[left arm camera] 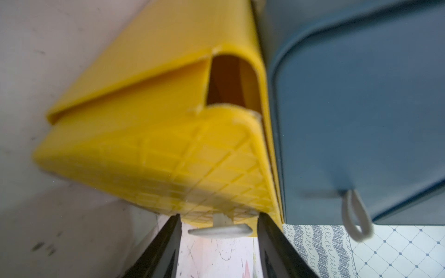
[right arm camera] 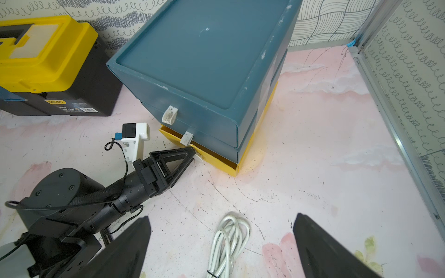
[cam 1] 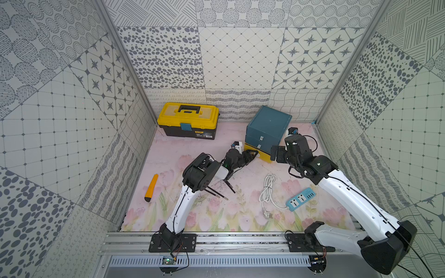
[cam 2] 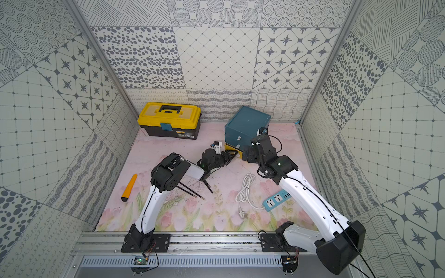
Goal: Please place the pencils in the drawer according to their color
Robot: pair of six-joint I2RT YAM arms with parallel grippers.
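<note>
The blue cabinet [right arm camera: 199,55] stands at the back right, its yellow bottom drawer [right arm camera: 215,159] pulled out a little. In the left wrist view, the drawer's white handle [left arm camera: 221,230] lies between the fingers of my left gripper, which is part open, with gaps on both sides of it. My right gripper hangs over the table to the right, wide open and empty. Dark pencils [cam 1: 216,192] lie beneath and in front of the left arm, partly hidden by it; their colors are hard to tell.
A yellow-and-black toolbox [cam 1: 187,121] stands at the back left. An orange-handled object [cam 1: 151,187] lies far left. A coiled white cable [cam 1: 268,187] with a blue power strip [cam 1: 301,199] occupies the front right. Table is bare right of the cabinet.
</note>
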